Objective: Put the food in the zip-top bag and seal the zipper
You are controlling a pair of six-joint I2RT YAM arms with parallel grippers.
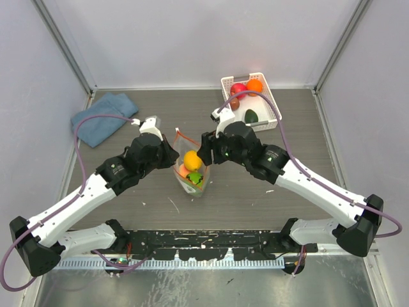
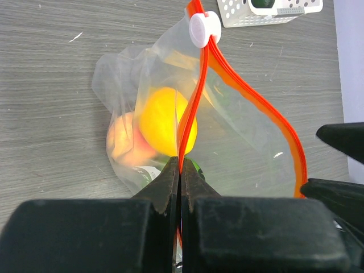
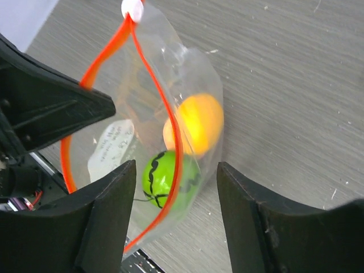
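Note:
The clear zip bag (image 1: 197, 190) stands on the table with its orange-edged mouth spread wide. A white slider (image 2: 205, 29) sits at the far corner. Inside lie a yellow fruit (image 1: 192, 160), a peach-coloured fruit (image 2: 128, 141) and a striped green one (image 3: 162, 173). Pinched in my left gripper is one orange zipper edge (image 2: 190, 108); that gripper is shut. My right gripper is part open at the opposite side, the other orange edge (image 3: 177, 142) passing between its fingers in the right wrist view. Contact there cannot be told.
At the back right, a white basket (image 1: 267, 123) holds red, orange, brown and dark green produce. A folded blue cloth (image 1: 104, 119) lies at the back left. Bare table (image 1: 287, 217) shows at the front right.

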